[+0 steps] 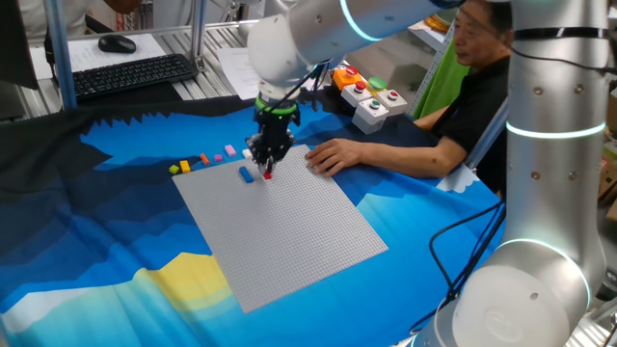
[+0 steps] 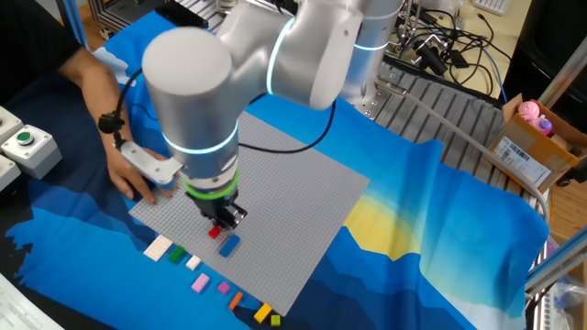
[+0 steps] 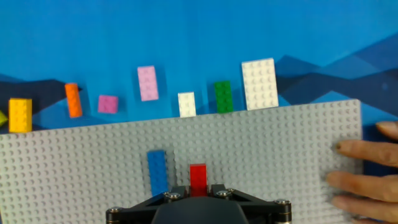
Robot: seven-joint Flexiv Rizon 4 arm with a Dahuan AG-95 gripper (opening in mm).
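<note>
Between the fingertips of my gripper is a red brick, its far end sticking out ahead of the fingers in the wrist view. A blue brick lies on the grey baseplate, just left of the red one with a narrow gap between them. In exterior view 2 the red brick shows under the gripper, close to the plate and near the blue brick. Whether the red brick touches the studs cannot be told.
Beyond the plate's edge lie loose bricks: a large white one, a green one, a pink one, a yellow one and several others. A person's hand rests on the plate's right side. Much of the plate is bare.
</note>
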